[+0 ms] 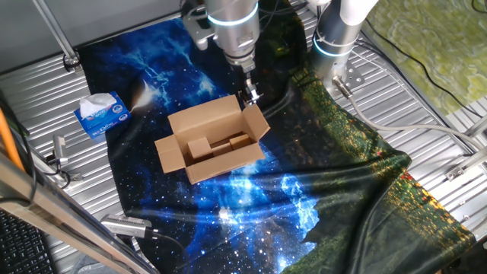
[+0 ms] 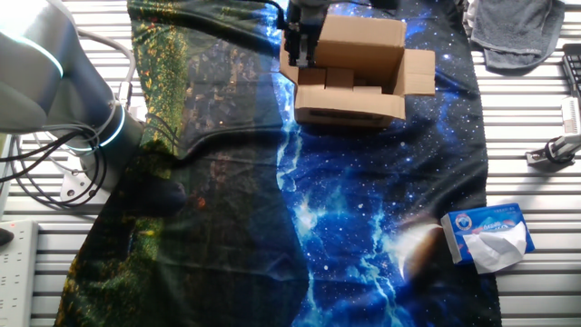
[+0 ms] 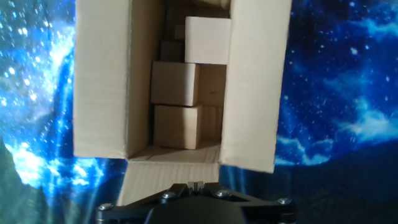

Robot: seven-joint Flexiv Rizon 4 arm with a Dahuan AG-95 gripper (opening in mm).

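Note:
An open cardboard box (image 1: 228, 162) rests on the dark galaxy-print cloth, its flaps folded outward. Inside it lie several plain wooden-looking blocks; the wrist view shows a pale block (image 3: 208, 40) at the far right and two more, a middle block (image 3: 175, 83) and a near block (image 3: 177, 126), along the left. Smaller pieces at the far end are in shadow. My gripper appears shut, its fingertips together with nothing visible between them. In exterior view 1 the gripper (image 1: 252, 97) is above the box's back right corner, by a short end flap (image 1: 256, 122).
A blue tissue box (image 1: 103, 118) stands left of the cardboard box. A charger-like adapter (image 1: 127, 226) lies at the cloth's lower left edge. Grey fabric (image 2: 517, 32) lies beyond the cloth in exterior view 2. Much of the cloth is bare but wrinkled.

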